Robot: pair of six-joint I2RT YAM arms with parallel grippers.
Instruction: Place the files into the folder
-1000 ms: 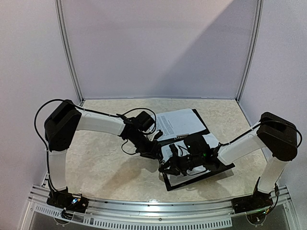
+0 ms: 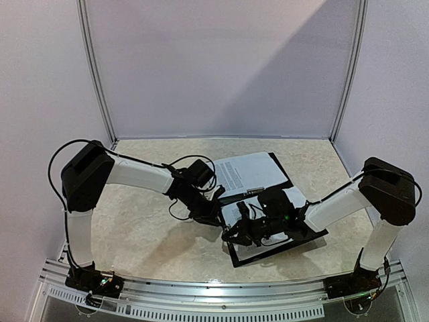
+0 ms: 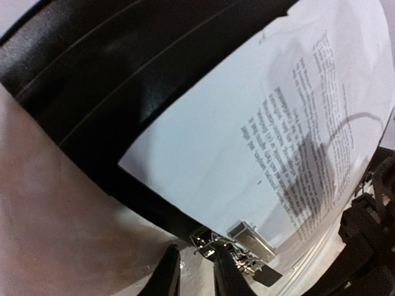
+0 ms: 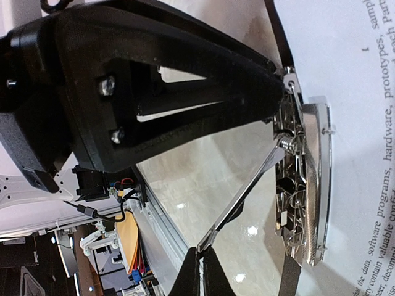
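Observation:
An open black folder point(image 3: 80, 74) lies on the table, with white printed paper point(image 2: 241, 171) on its upper half and more paper point(image 4: 352, 61) on its lower half, beside a metal clip point(image 4: 315, 179) at the folder's left edge. My left gripper is just outside that clip, fingers apart, nothing visible between them. My right gripper point(image 2: 234, 231) is at the clip from the other side; in the right wrist view its fingertips are visible, shut at the tip of the clip's metal lever point(image 4: 247, 191).
The pale table point(image 2: 147, 235) is clear to the left of the folder and behind it at the right. Walls enclose the back and sides; a metal rail point(image 2: 214, 292) runs along the front edge.
My left gripper and arm have shifted very slightly around the folder's left edge. The right arm and the folder look unchanged.

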